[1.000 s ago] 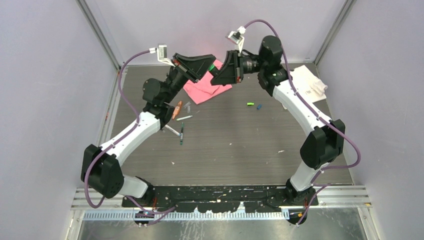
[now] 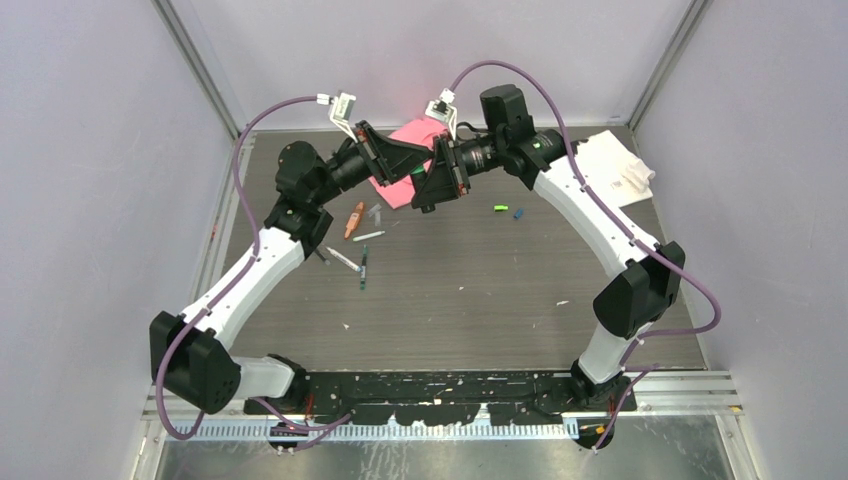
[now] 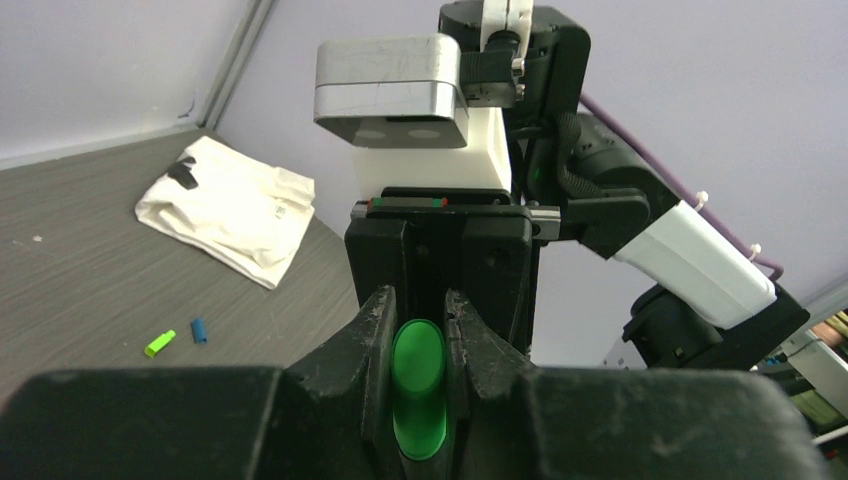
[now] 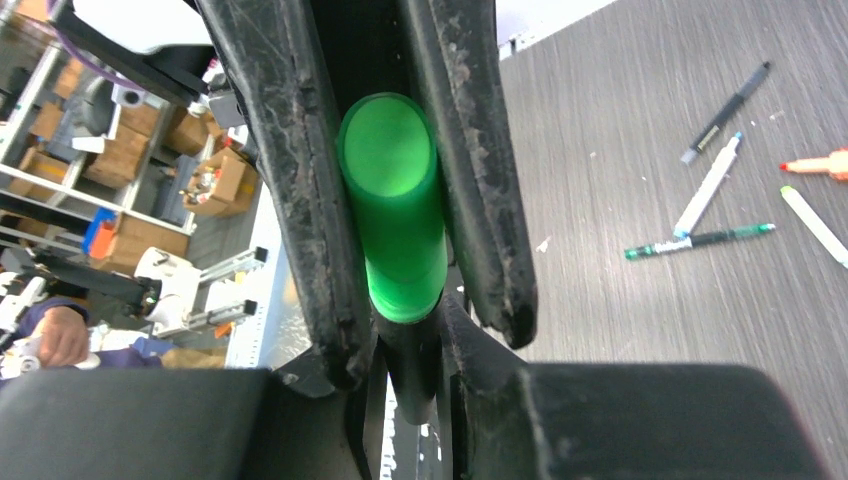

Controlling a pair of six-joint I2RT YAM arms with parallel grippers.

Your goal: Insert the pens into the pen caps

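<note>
The two grippers meet above the table in the top view, around a green piece [image 2: 418, 172]. In the left wrist view my left gripper is shut on the green piece [image 3: 419, 385], with the other gripper close behind it. In the right wrist view the green piece [image 4: 400, 220] stands between the near fingers of the other gripper, in line with a black barrel [image 4: 408, 370] that my right gripper is shut on. Whether pen and cap are fully joined cannot be told.
Loose pens [image 2: 342, 258], an orange marker [image 2: 354, 220], a lime cap [image 2: 500, 208] and a blue cap [image 2: 518, 213] lie on the table [image 2: 460, 310]. A pink cloth [image 2: 395, 190] and a white cloth [image 2: 615, 165] lie at the back. The front is mostly clear.
</note>
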